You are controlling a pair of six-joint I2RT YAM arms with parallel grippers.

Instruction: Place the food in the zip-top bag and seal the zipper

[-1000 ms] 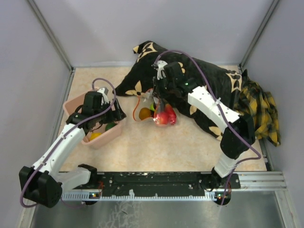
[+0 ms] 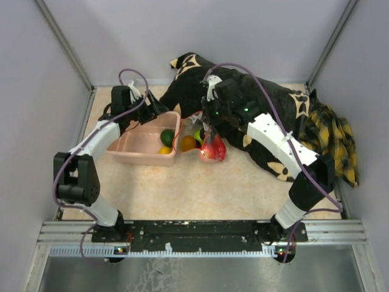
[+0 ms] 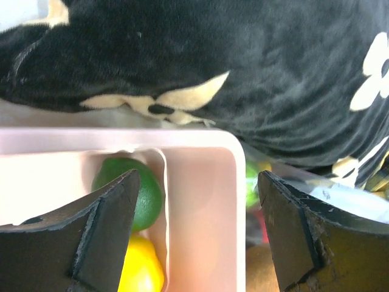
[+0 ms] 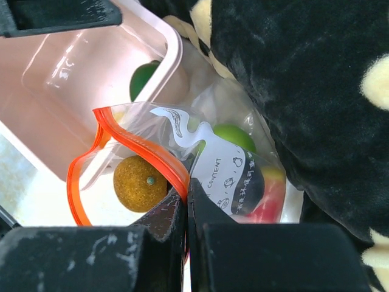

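The zip bag [image 4: 219, 176] with orange zipper [image 4: 146, 146] stands right of the pink bin, holding an orange fruit [image 4: 138, 184], something green [image 4: 234, 137] and red items [image 2: 213, 149]. My right gripper is shut on the bag's edge by the zipper. The pink bin [image 2: 137, 156] holds a green item [image 3: 137, 194] and a yellow one [image 3: 140, 264]. My left gripper is over the bin's right end, part open, with nothing seen between its fingers.
A black floral cushion [image 2: 261, 97] fills the back and right, with a yellow plaid cloth [image 2: 334, 140] beside it. The front of the table is clear.
My left arm and the pink bin have moved back and right, up beside the bag. My right gripper and the bag have shifted slightly right.
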